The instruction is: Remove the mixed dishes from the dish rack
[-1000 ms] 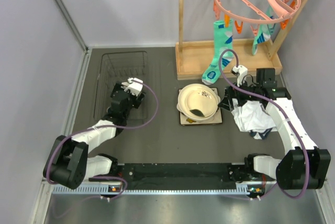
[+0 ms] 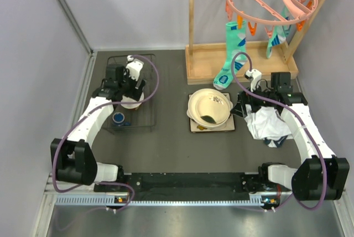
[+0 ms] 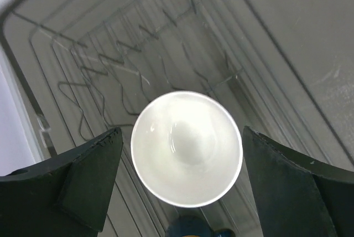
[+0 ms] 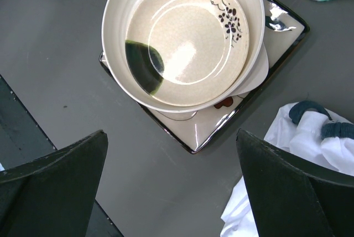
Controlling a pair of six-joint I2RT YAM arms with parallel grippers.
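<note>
A wire dish rack stands at the left of the table. Inside it sits a white round dish, centred between the spread fingers of my left gripper and lower than them. Below that dish is a small dark blue piece, seen as a blue round item from the top. My right gripper is open and empty, just right of a stack. That stack has a patterned beige plate inside a cream pot, resting on a square dark-edged plate.
White cloth lies under and left of my right arm. At the back right, a wooden stand carries an orange hanger with teal socks. The table between rack and stack is free.
My left arm has moved left and toward the back over the rack, uncovering the white dish and the blue item. The right arm and the stack are still.
</note>
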